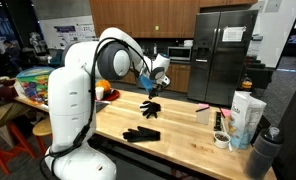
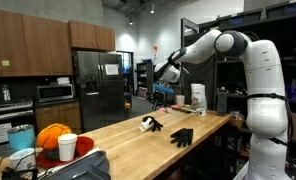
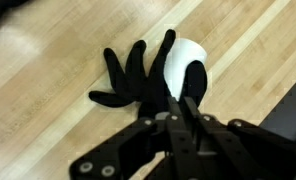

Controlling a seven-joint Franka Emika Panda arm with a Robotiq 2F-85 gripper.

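A black glove (image 3: 136,75) lies with its fingers spread on the wooden table in the wrist view. A white, rounded object (image 3: 182,62) shows between two of its fingers, partly covered by the glove. My gripper is over the palm end of the glove, black against black, so its fingertips and any contact are hard to make out. From outside, the gripper (image 1: 147,90) hangs close above the far glove (image 1: 150,107). A second black glove (image 1: 142,134) lies flat nearer the arm's base.
Along one table side stand a white bag (image 1: 245,118), a dark canister (image 1: 263,152) and a small container (image 1: 222,140). A red tray (image 2: 73,155) with cups is at another end. A person (image 1: 157,70) is beyond the table. The middle tabletop is mostly clear.
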